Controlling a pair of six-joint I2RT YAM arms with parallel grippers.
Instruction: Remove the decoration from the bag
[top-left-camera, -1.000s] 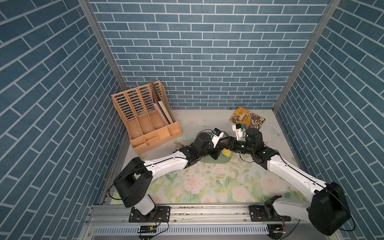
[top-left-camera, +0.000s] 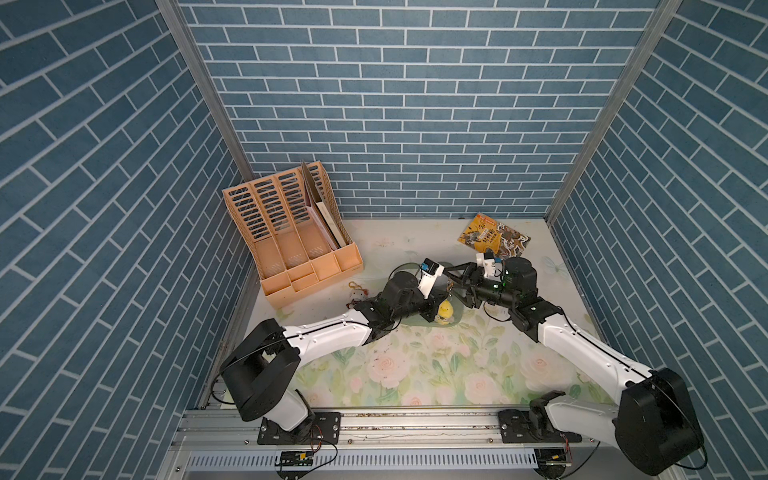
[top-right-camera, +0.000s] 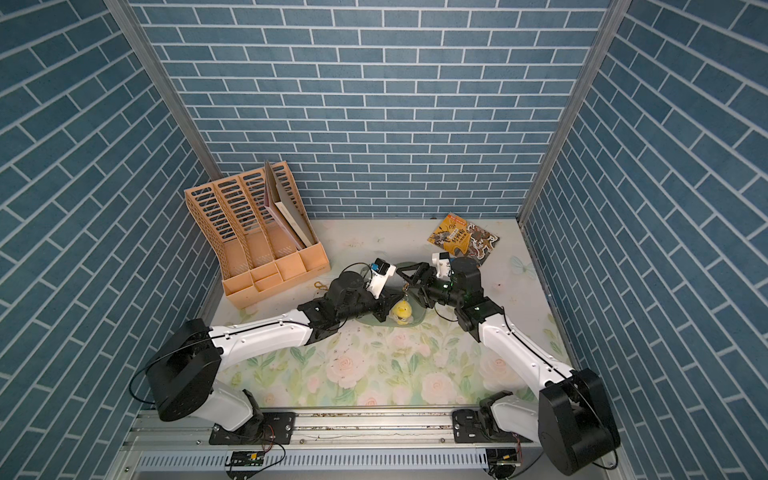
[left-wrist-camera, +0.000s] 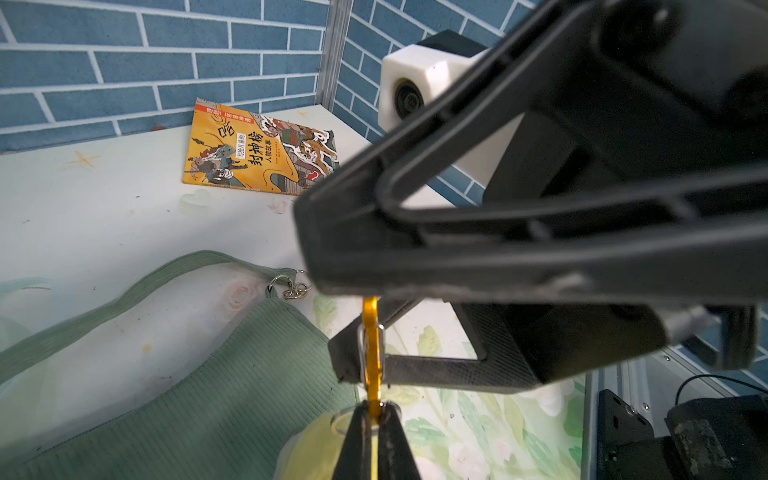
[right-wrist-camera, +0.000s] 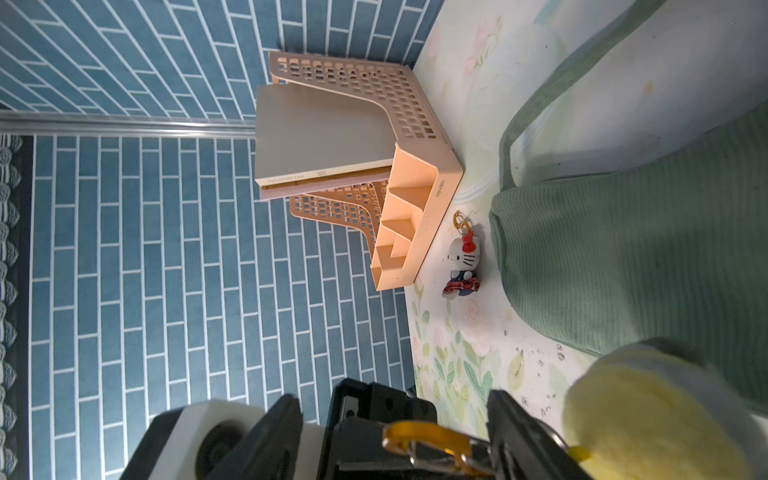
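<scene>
The green bag (left-wrist-camera: 208, 384) lies at mid-table beneath both grippers, its strap (right-wrist-camera: 576, 68) loose. A yellow plush decoration with a gold clasp (left-wrist-camera: 372, 352) and metal ring hangs at the tips of my left gripper, which is shut on the clasp's lower end, as the left wrist view shows. My right gripper is part open around the upper clasp, its fingers apart and large in the left wrist view. In both top views the two grippers almost meet over the plush.
A peach organizer (top-left-camera: 280, 240) with books stands back left. A Hello Kitty charm (right-wrist-camera: 464, 260) lies beside it and the bag. An orange booklet (top-left-camera: 480, 233) lies back right. The front of the table is clear.
The yellow plush has moved slightly toward the front and left with my left gripper. My right gripper has shifted slightly right, and more of the plush shows.
</scene>
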